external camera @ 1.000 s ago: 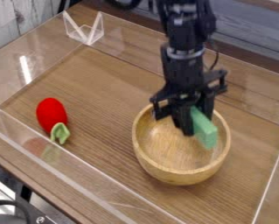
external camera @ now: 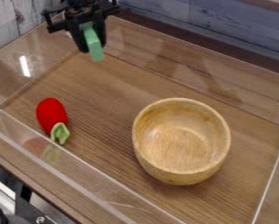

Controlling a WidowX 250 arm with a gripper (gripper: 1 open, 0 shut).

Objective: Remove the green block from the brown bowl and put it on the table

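At the upper left, my gripper (external camera: 93, 37) is shut on the green block (external camera: 94, 45), which hangs down between the dark fingers over the back left of the table. How high the block is above the surface I cannot tell. The brown bowl (external camera: 145, 133) stands at the lower right with nothing inside it, well away from the gripper.
A red vegetable-like object (external camera: 52, 112) with a pale green end lies at the left front. Bare wooden table (external camera: 118, 96) stretches between it, the bowl and the gripper. A raised edge (external camera: 212, 22) borders the back.
My gripper has carried the green block up out of the bowl, back across the table and over to the far left. Bowl and red object have stayed put.
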